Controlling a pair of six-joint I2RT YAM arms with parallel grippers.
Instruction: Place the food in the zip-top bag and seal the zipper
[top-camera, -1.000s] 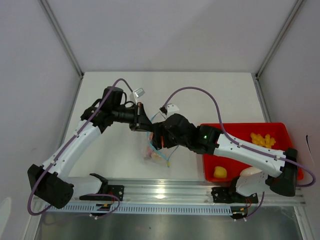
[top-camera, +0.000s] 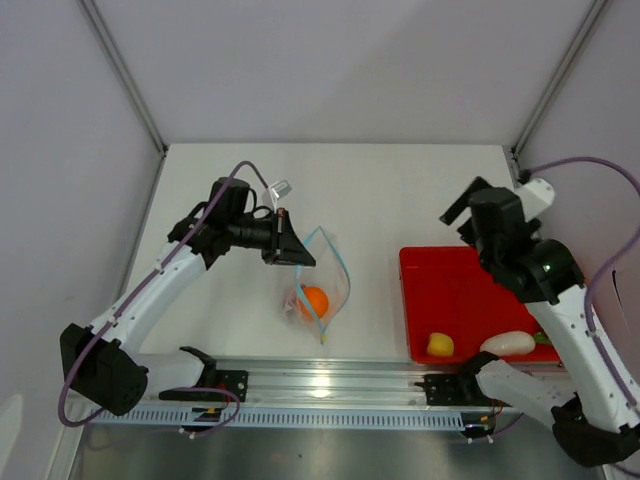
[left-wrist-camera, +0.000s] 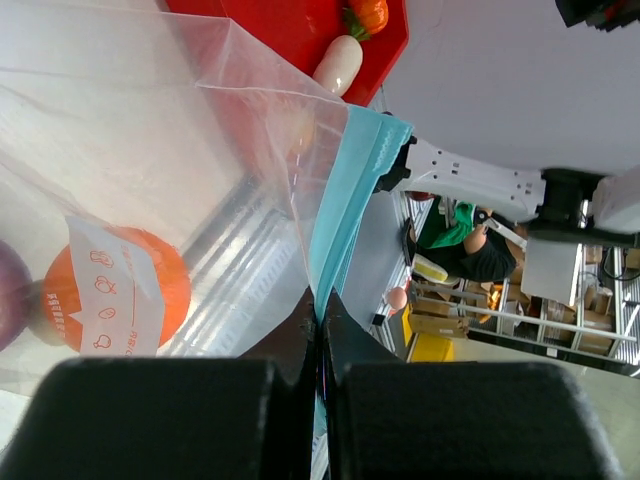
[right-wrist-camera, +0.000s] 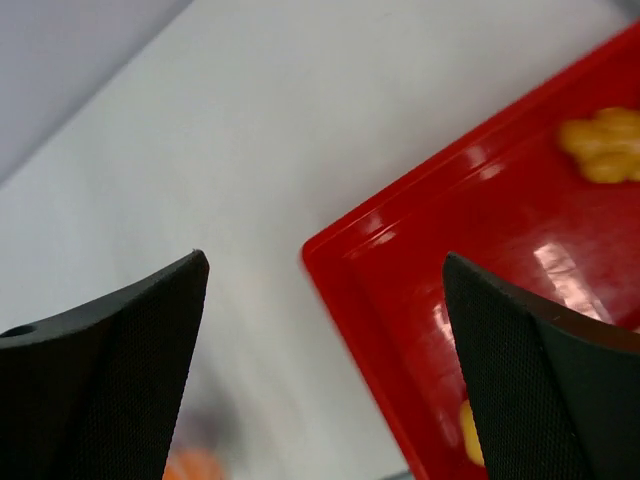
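Observation:
The clear zip top bag (top-camera: 338, 262), edged in light blue, stands open on the table. Inside it are an orange round food (top-camera: 313, 301) and a purple one (left-wrist-camera: 12, 295). My left gripper is shut on the bag's blue zipper edge (left-wrist-camera: 352, 185). Blurred with motion, my right gripper (top-camera: 460, 216) is above the back-left part of the red tray, open and with nothing between its fingers. In the tray (top-camera: 430, 280) lie a yellow food (top-camera: 439, 344), a white one (top-camera: 508, 343) and a knobbly yellow piece (right-wrist-camera: 605, 145).
An orange food with a green top (left-wrist-camera: 369, 15) also lies in the tray, beside the white one. My right arm covers part of the tray from above. Bare white table (top-camera: 330, 185) extends behind the bag, with a metal rail (top-camera: 320, 378) along its front.
My right gripper has left the bag and swung right to the tray. The orange food, between its fingers a second ago, now rests in the bag. The left arm barely moved.

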